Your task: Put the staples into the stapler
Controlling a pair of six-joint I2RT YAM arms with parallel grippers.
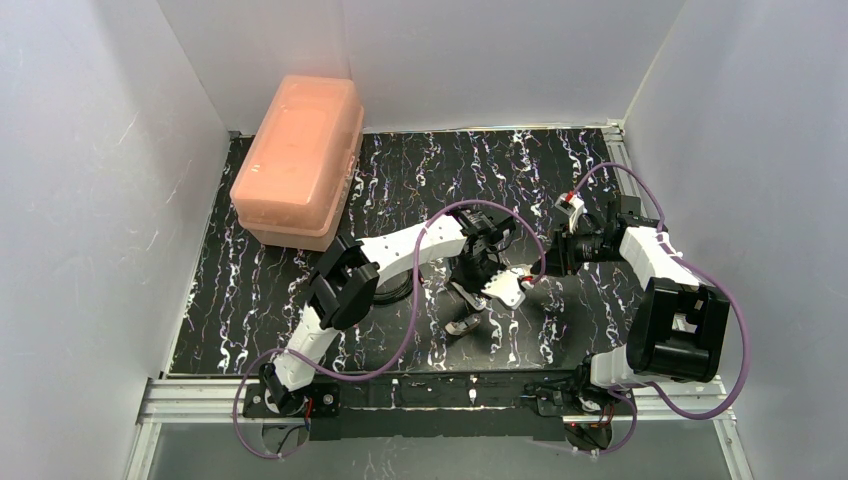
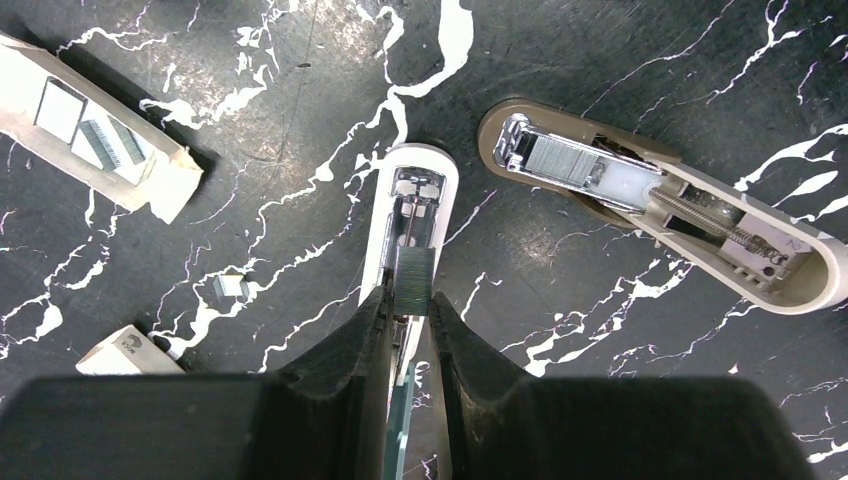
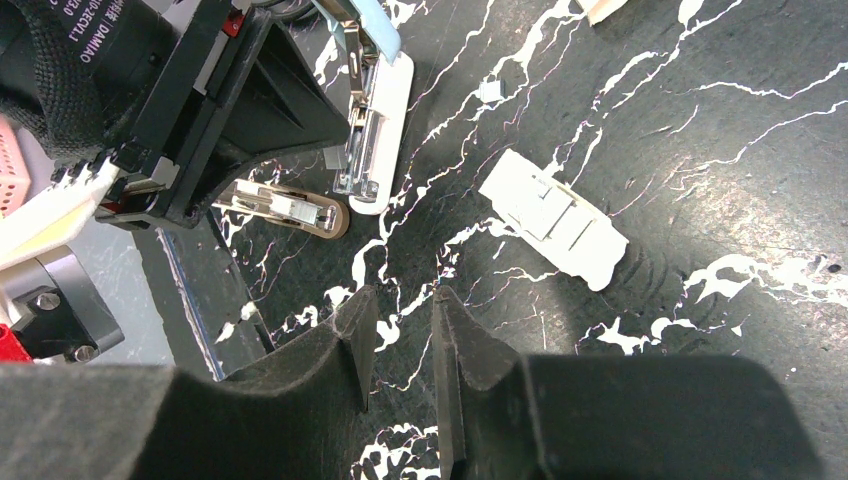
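In the left wrist view my left gripper is shut on a short grey staple strip (image 2: 414,278). The strip is over the open metal channel of a white-based stapler (image 2: 445,190); whether it touches the channel is unclear. This stapler's blue lid (image 3: 372,28) is swung back. Beside it, in the right wrist view, part of the strip (image 3: 335,158) shows past my left fingers. My right gripper stands part open above bare table, nothing between its fingers. An opened staple box (image 3: 552,215) holds more strips.
A brown stapler (image 2: 790,225) lies open with staples in its channel, in front of the white one. A small staple piece (image 2: 230,287) and a white box part (image 2: 128,352) lie on the table. A large orange case (image 1: 300,150) fills the back left.
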